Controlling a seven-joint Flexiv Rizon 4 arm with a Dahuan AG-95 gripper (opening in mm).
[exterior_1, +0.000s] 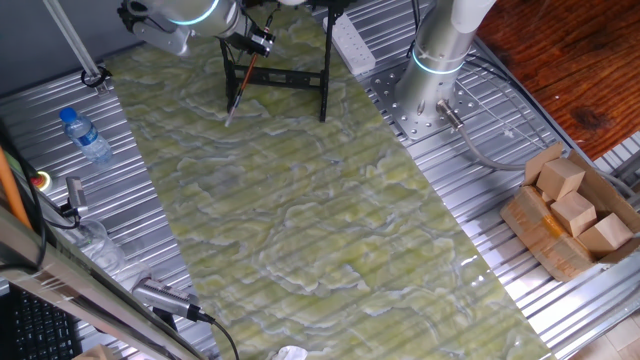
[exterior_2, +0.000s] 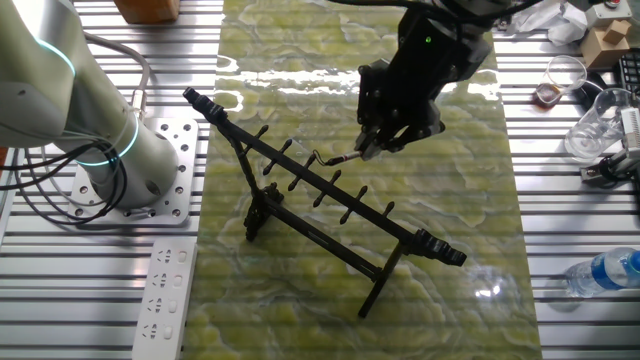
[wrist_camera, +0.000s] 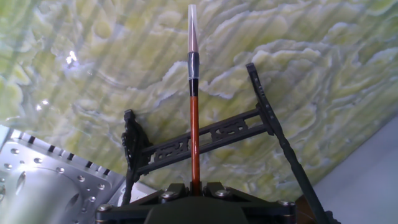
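A calligraphy brush (wrist_camera: 194, 127) with a reddish-brown handle, a black and grey collar and a clear-covered tip is held by its handle in my gripper, which is shut on it. In exterior view 1 the brush (exterior_1: 238, 92) slants downward from my gripper (exterior_1: 262, 42), near the left side of a black brush rack (exterior_1: 280, 77). Exterior view 2 shows the hanging loop end of the brush (exterior_2: 343, 158) poking from my gripper (exterior_2: 370, 146), close to the peg bar of the rack (exterior_2: 330, 187). Whether loop and peg touch, I cannot tell.
Green marbled cloth (exterior_1: 290, 230) covers the table's middle and is bare in front of the rack. A power strip (exterior_1: 350, 45) and a robot base (exterior_1: 425, 100) stand beside the rack. A water bottle (exterior_1: 86, 136) and a box of blocks (exterior_1: 545, 235) sit at the sides.
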